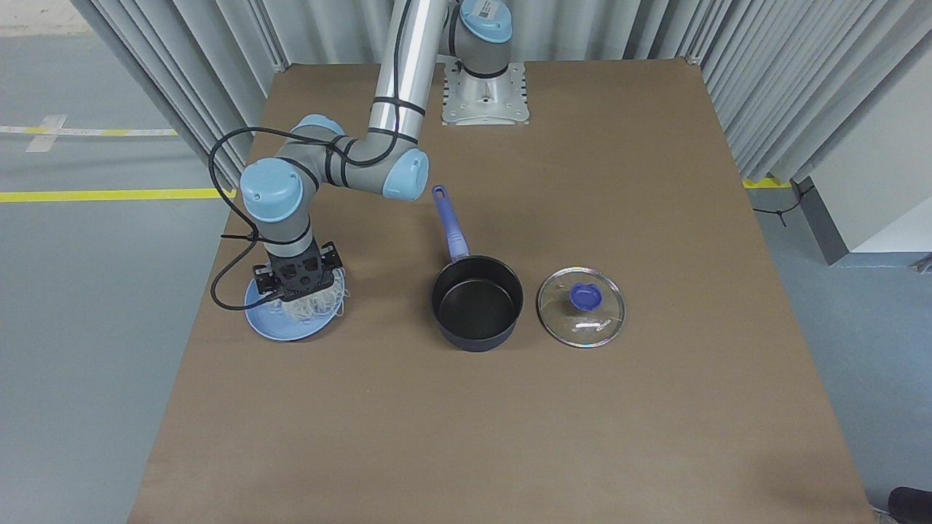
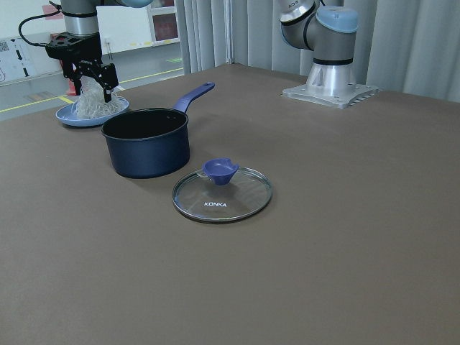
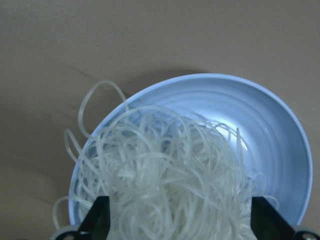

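A pile of white, translucent noodles (image 3: 165,185) fills much of a light blue plate (image 3: 272,140), some strands hanging over its rim. My gripper is low over the plate with its fingers wide apart, one at each lower side of the wrist view, noodles between them but no grip showing. In the front view the gripper hides part of the plate (image 1: 271,323). A dark saucepan (image 1: 477,306) with a blue handle stands empty to the right of the plate, and a glass lid (image 1: 581,319) with a blue knob lies right of the pan.
The brown table (image 1: 489,437) is clear in front of the plate, pan and lid, and to the right of the lid. The robot's base (image 1: 485,105) stands at the back edge, with grey curtains behind.
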